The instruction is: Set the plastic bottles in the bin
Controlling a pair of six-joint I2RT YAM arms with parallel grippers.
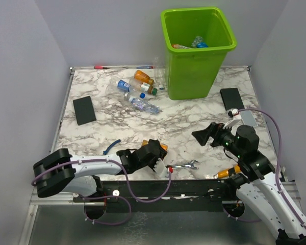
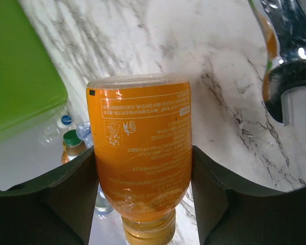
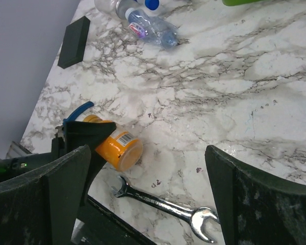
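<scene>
My left gripper point(image 1: 155, 153) is shut on an orange bottle point(image 2: 140, 143), low over the front middle of the table beside a wrench point(image 3: 163, 204). The bottle's cap points to the bottom of the left wrist view. My right gripper point(image 1: 204, 133) is open and empty, right of it. A clear bottle point(image 1: 143, 104), a blue-labelled bottle, a brown one with green cap and an orange one point(image 1: 143, 76) lie at the back. Another orange bottle point(image 1: 228, 172) lies at the front right. The green bin point(image 1: 194, 71) at the back holds several bottles.
Blue-handled pliers point(image 1: 112, 145) are partly hidden by the left arm. Dark pads point(image 1: 84, 110) lie at both sides, with a pale rectangle point(image 1: 248, 118) at the right. The middle of the table is clear.
</scene>
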